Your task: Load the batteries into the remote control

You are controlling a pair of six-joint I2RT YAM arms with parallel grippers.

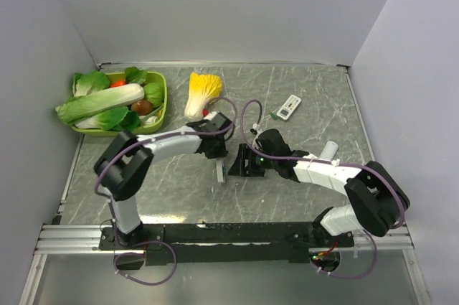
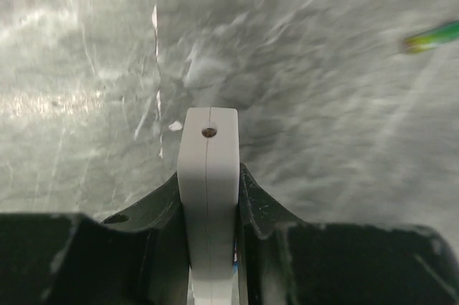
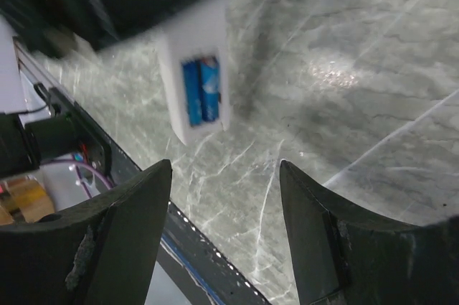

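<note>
My left gripper is shut on the white remote (image 2: 208, 147), held on its edge in the left wrist view; from above it hangs near the middle of the worktop. In the right wrist view, two blue batteries (image 3: 201, 90) show in the remote's open compartment, blurred. My right gripper stands open a little to the right of the remote, nothing between its fingers. A green battery-like piece (image 2: 430, 38) lies on the surface in the left wrist view.
A green basket of vegetables (image 1: 159, 84) fills the back left. A yellow cabbage (image 1: 203, 90) lies behind the grippers. Another remote (image 1: 288, 108) and a white cylinder (image 1: 329, 150) lie at the right. The front centre of the marble top (image 1: 186, 197) is clear.
</note>
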